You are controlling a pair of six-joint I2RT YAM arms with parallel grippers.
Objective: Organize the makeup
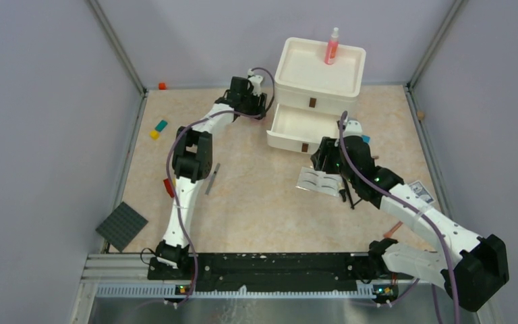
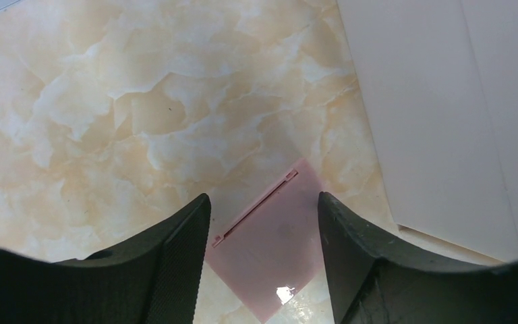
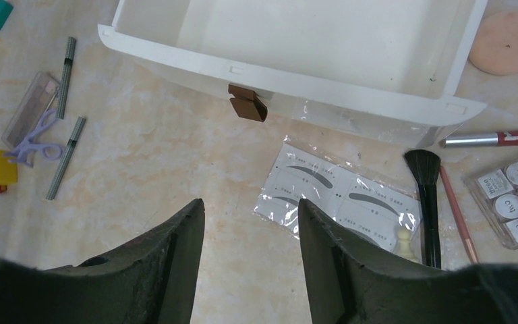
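A flat pink square compact (image 2: 263,250) lies on the marble table just left of the drawer unit, with my open left gripper over it, one finger at either side; whether the fingers touch it is unclear. The unit's lower drawer (image 1: 285,140) is pulled out and empty. My right gripper is open above the table in front of the drawer, nothing between its fingers. Below it lie an eyebrow stencil pack (image 3: 290,175), a black brush (image 3: 429,223), a thin brush (image 3: 457,216), a round puff (image 3: 506,42) and a case of small jars (image 3: 506,202).
A pink spray bottle (image 1: 331,50) stands on the unit's top (image 1: 300,61). A dark mat (image 1: 122,225) lies front left; small blocks, scissors (image 3: 35,145) and file-like sticks (image 3: 66,158) lie on the left. The front middle of the table is clear.
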